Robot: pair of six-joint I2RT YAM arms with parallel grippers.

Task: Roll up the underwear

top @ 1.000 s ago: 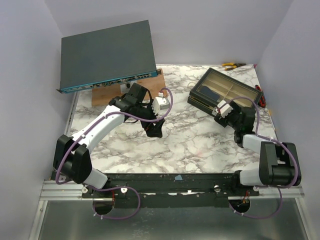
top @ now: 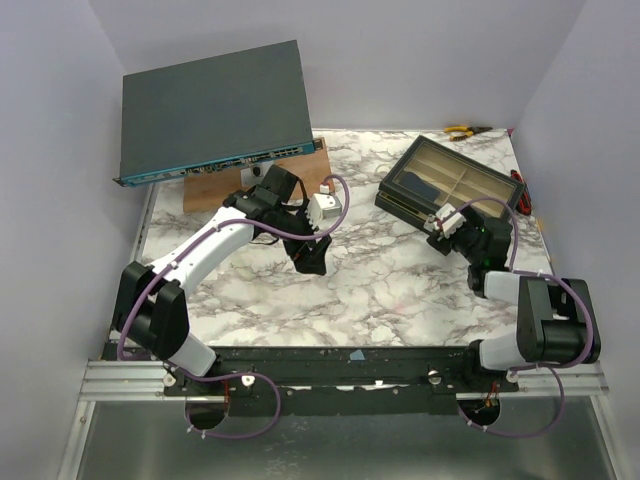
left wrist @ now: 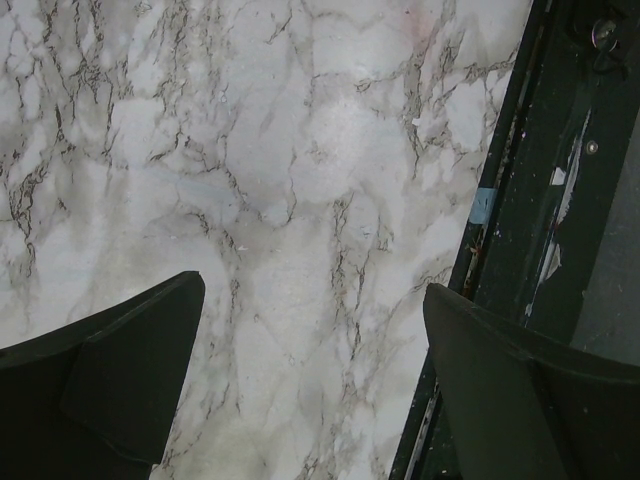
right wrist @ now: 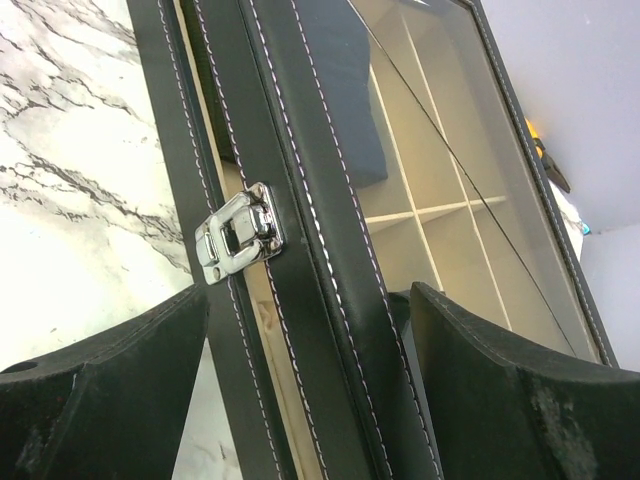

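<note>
My left gripper hangs over bare marble near the table's front edge, open and empty. My right gripper is at the near side of a black case (right wrist: pixel 335 270) with a lid, a metal latch (right wrist: pixel 235 236) and white stitching, its fingers apart at either side of that stitched wall. A dark folded cloth (right wrist: pixel 350 110) lies inside one compartment of the case. I cannot tell whether it is underwear.
A large dark panel (top: pixel 212 105) stands over a wooden board (top: pixel 200 191) at the back left. Pliers (top: pixel 460 133) and a red tool (top: pixel 524 202) lie beside the case. The middle of the marble table (top: pixel 370 290) is clear.
Both arms have shifted very slightly in the top view. The case and the things round it are where they were.
</note>
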